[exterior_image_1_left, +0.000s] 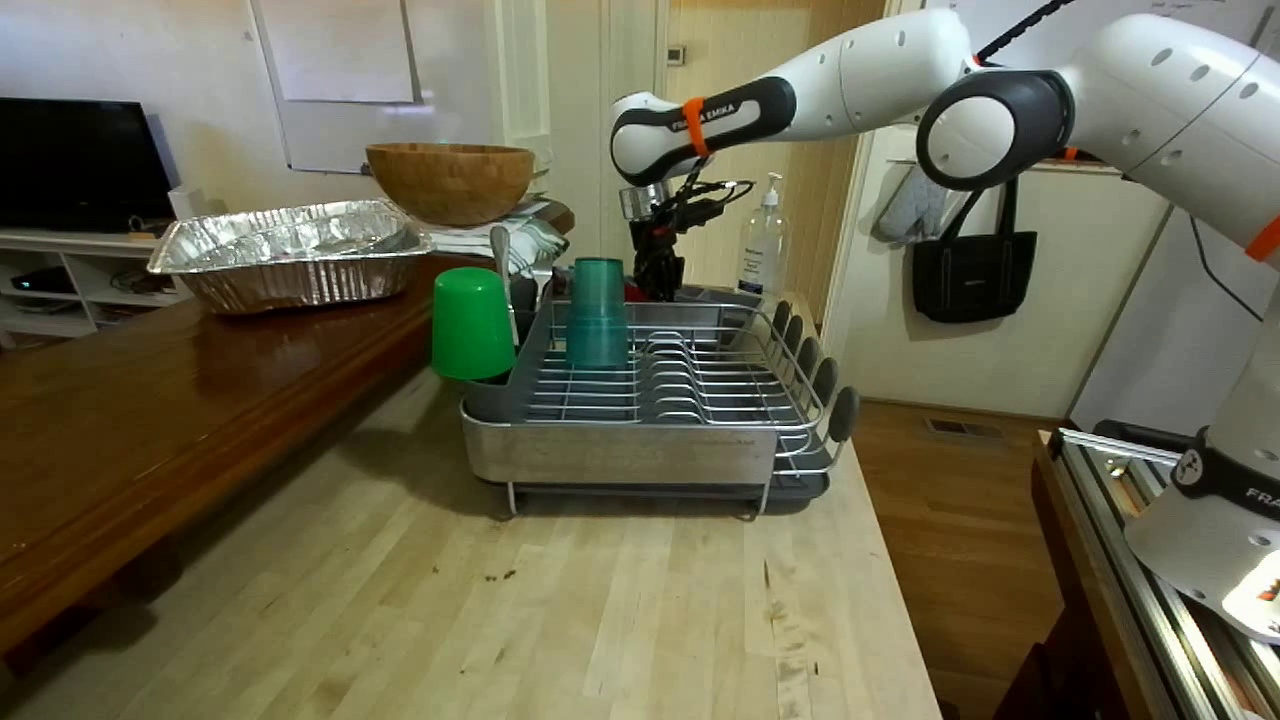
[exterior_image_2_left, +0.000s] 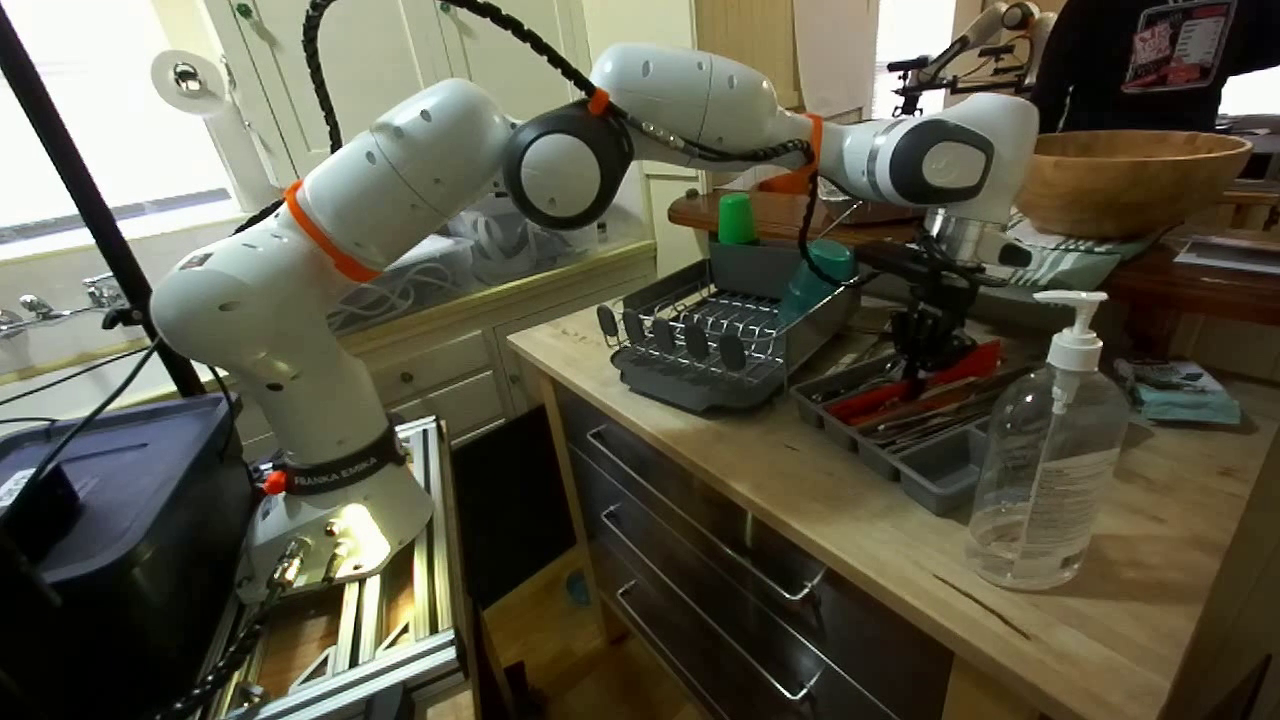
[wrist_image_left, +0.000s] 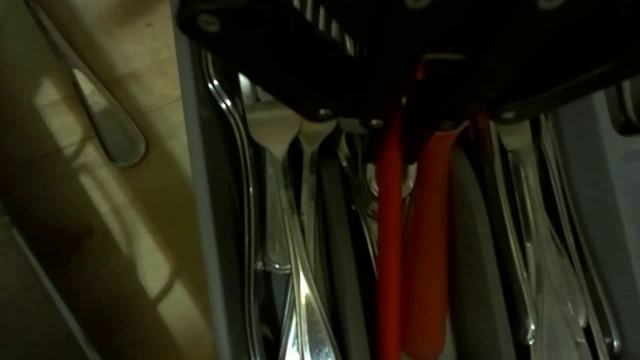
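Observation:
My gripper (exterior_image_2_left: 921, 370) is down at the grey cutlery tray (exterior_image_2_left: 873, 462) in exterior view 2. Its dark fingers are shut with a red utensil (exterior_image_2_left: 974, 362) between them, and red shows on both sides of the fingers. In the wrist view, the thin red handle (wrist_image_left: 391, 252) runs up to my gripper, close beside a wider orange-red handle (wrist_image_left: 427, 264). Shadow hides the exact contact. Silver forks (wrist_image_left: 274, 129) and other cutlery lie left and right of the handles. Exterior view 1 shows only a bit of red beside the gripper (exterior_image_1_left: 656, 288), behind the rack.
A dish rack (exterior_image_1_left: 618, 454) with a teal cup (exterior_image_1_left: 597, 314) stands beside the tray; a green cup (exterior_image_1_left: 471, 324) sits at its corner. A clear pump bottle (exterior_image_2_left: 1044, 480) and wooden bowl (exterior_image_2_left: 1134, 180) are near. The counter's front in exterior view 1 is clear.

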